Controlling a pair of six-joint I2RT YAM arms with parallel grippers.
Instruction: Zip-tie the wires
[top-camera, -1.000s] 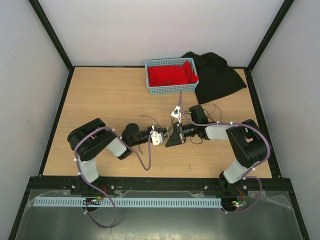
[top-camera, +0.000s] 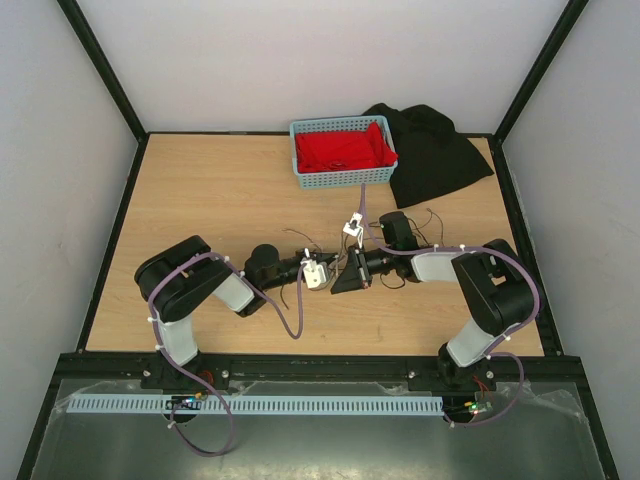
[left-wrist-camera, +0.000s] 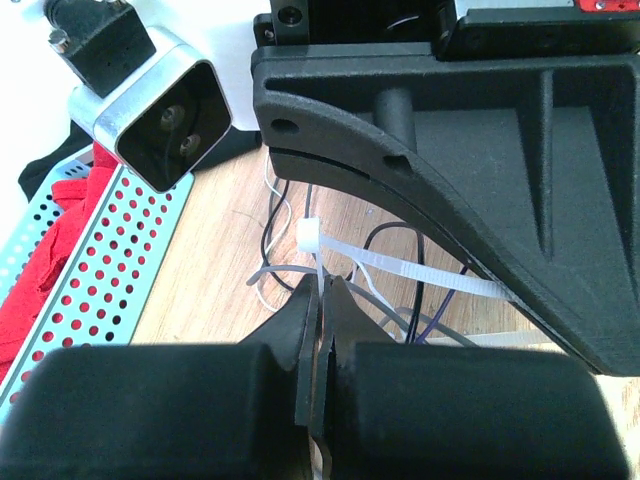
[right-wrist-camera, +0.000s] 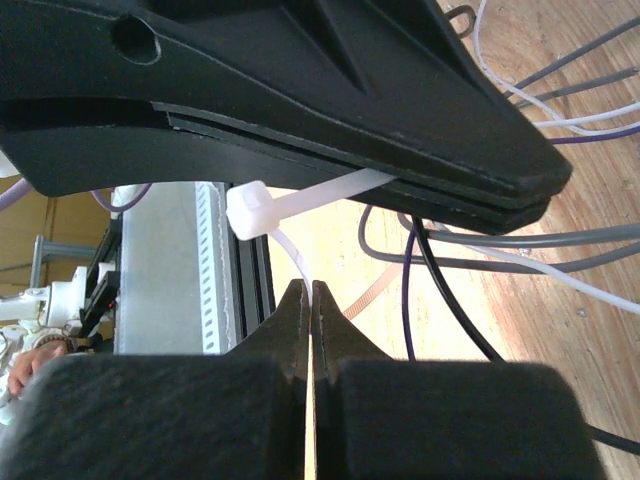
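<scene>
A white zip tie (left-wrist-camera: 400, 266) spans the short gap between my two grippers, its square head (right-wrist-camera: 252, 210) standing in the open. My left gripper is shut on a thin piece of the tie beside the head. On the other side, my right gripper is shut on another thin part of it. Grey wires (right-wrist-camera: 560, 238), a black wire (right-wrist-camera: 460, 320) and a purple wire (right-wrist-camera: 406, 295) pass close behind the fingers. A ribbed strip of the tie (right-wrist-camera: 375, 290) shows below the left fingers. Whether the loop encircles every wire is hidden.
The blue basket (top-camera: 345, 179) with red cloth (top-camera: 340, 150) stands at the back, beside a black cloth (top-camera: 425, 155). Loose wire ends (top-camera: 425, 225) spread behind the right arm. Bare table (top-camera: 180, 190) lies at the left, and both grippers nearly touch.
Both arms hold almost the same pose, with at most a tiny shift at the left gripper. The loose wire end behind it has moved slightly.
</scene>
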